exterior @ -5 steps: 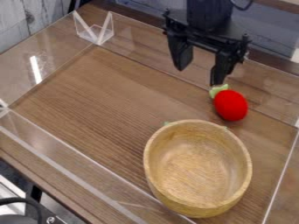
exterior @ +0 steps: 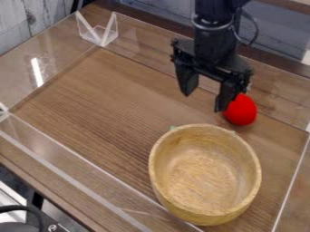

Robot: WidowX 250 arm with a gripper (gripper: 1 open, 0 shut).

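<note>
My black gripper point(exterior: 212, 80) hangs in the upper middle of the camera view, open, with its fingers spread to either side. A red round object point(exterior: 240, 110) lies on the wooden surface just right of the gripper and partly behind its right finger. A large pale yellow bowl point(exterior: 204, 202) sits in the lower middle, below the gripper and the red object.
A clear plastic corner piece stands at the upper left. The wooden table point(exterior: 85, 109) is clear across the left and middle. A black cable point(exterior: 24, 208) lies at the lower left edge.
The gripper has come straight down, closer to the red object. The red object and bowl have not visibly moved.
</note>
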